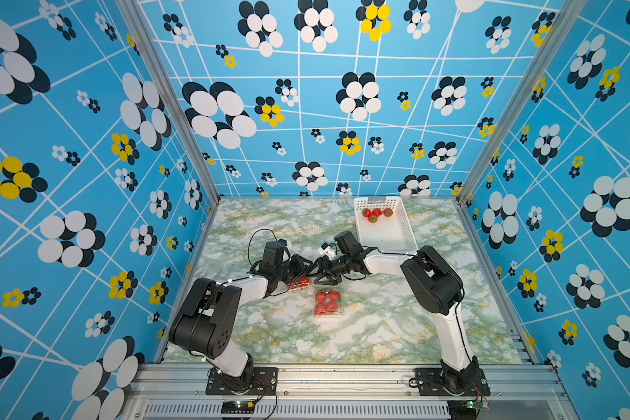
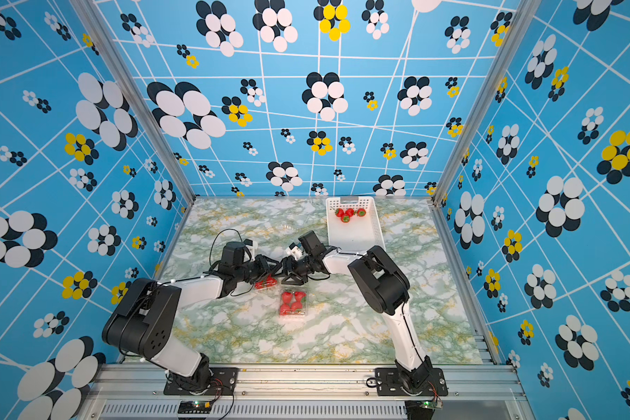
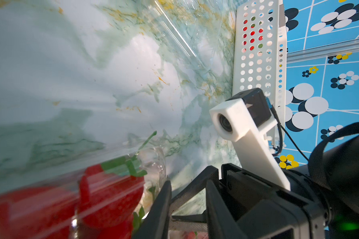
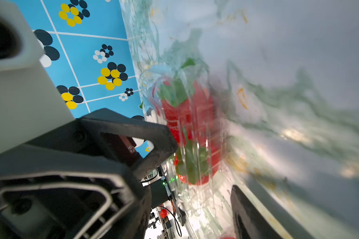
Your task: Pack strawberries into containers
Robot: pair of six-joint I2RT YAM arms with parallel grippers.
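Observation:
A clear container of strawberries point(image 1: 299, 282) lies under my two grippers at the table's middle; in the right wrist view it point(image 4: 191, 131) shows berries with green leaves behind clear plastic. A second filled container point(image 1: 327, 302) sits nearer the front. My left gripper point(image 1: 304, 266) is over the first container, its fingers too hidden to judge. My right gripper stands open just beside that container, its fingers apart. In the left wrist view the right gripper's fingers reach to the edge of the container point(image 3: 107, 191).
A white perforated basket point(image 1: 407, 231) at the back right holds several strawberries point(image 1: 373, 217) at its far end. A clear plastic piece point(image 3: 179, 39) lies on the table left of the basket. The front corners are clear.

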